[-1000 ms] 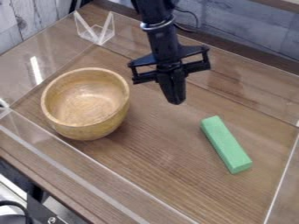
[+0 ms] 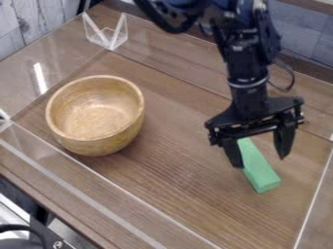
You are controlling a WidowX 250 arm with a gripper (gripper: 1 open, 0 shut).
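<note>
My gripper (image 2: pixel 256 143) is at the right of the camera view, open, its two dark fingers spread over the upper part of a green block (image 2: pixel 260 173). The block lies lengthwise on the wooden table (image 2: pixel 156 195), angled slightly. Whether the fingertips touch it I cannot tell.
A wooden bowl (image 2: pixel 96 113) stands at the left. A small clear plastic object (image 2: pixel 107 32) is at the back left. The middle and front of the table are clear.
My gripper has moved from above the middle of the table down and to the right, over the green block. The bowl and block appear unmoved.
</note>
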